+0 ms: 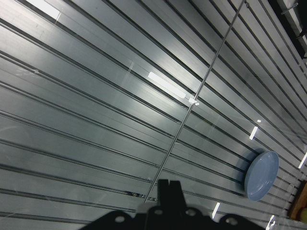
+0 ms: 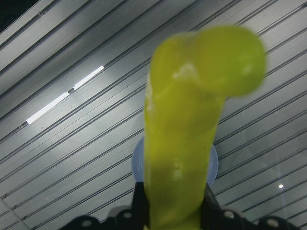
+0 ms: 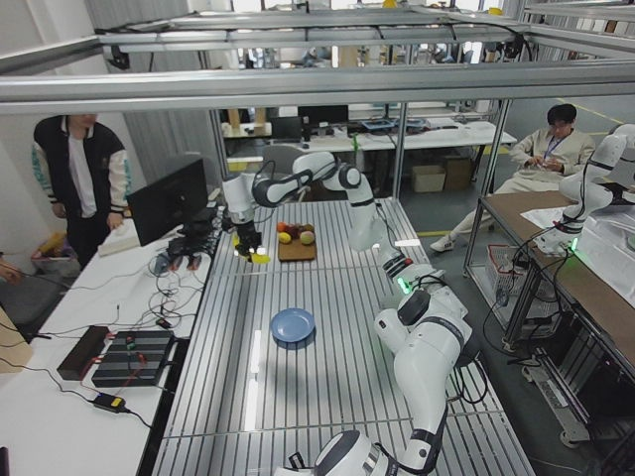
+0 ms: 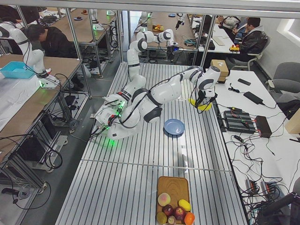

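My right gripper is shut on a yellow banana-like object (image 2: 182, 120), large in the right wrist view and held above the slatted table at its side in the camera left view. A blue plate (image 3: 293, 325) lies on the table, partly hidden behind the yellow object in the right wrist view. My left gripper points at bare slats, fingers together with nothing visible between them; the plate (image 1: 261, 175) is to its right in that view.
A wooden tray (image 4: 173, 185) with several fruits lies at one end of the table. A desk with electronics (image 3: 134, 359) and cables borders one long side; people stand and sit nearby. The middle around the plate is mostly clear.
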